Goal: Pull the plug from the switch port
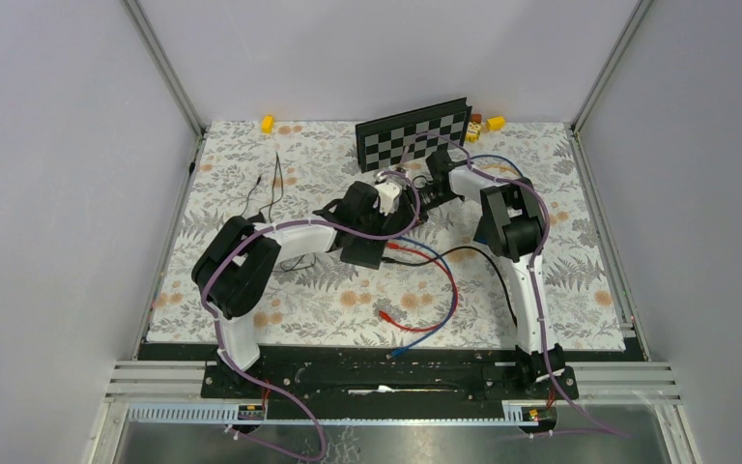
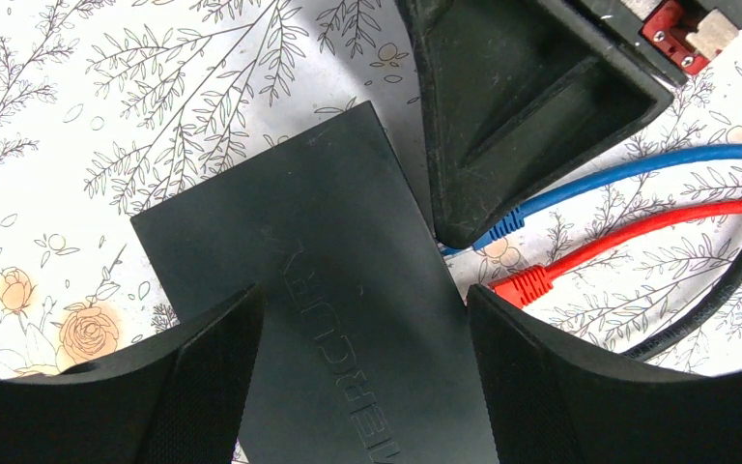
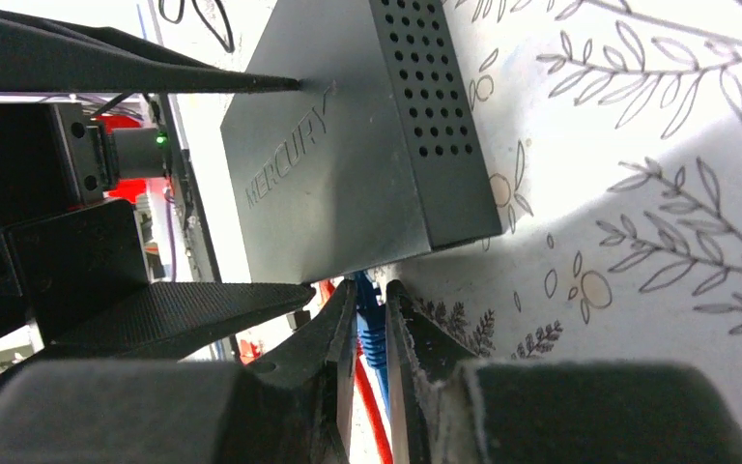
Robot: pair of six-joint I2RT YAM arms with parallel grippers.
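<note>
The black Mercury switch (image 2: 328, 261) (image 3: 319, 184) lies on the patterned mat. My left gripper is shut on its body, fingers at either side. A blue plug (image 2: 498, 229) (image 3: 372, 333) and a red plug (image 2: 522, 288) are at the switch's port edge. My right gripper has its narrowly spaced fingertips around the blue plug, close against the switch; whether they grip it is unclear. Both arms (image 1: 348, 217) (image 1: 459, 184) meet over the switch in the top view.
A checkerboard panel (image 1: 411, 135) stands behind the arms, with small yellow blocks (image 1: 496, 123) at the back. Loose cables (image 1: 449, 290) cover the front middle; thin leads (image 1: 275, 184) lie at left. The mat's front left is clear.
</note>
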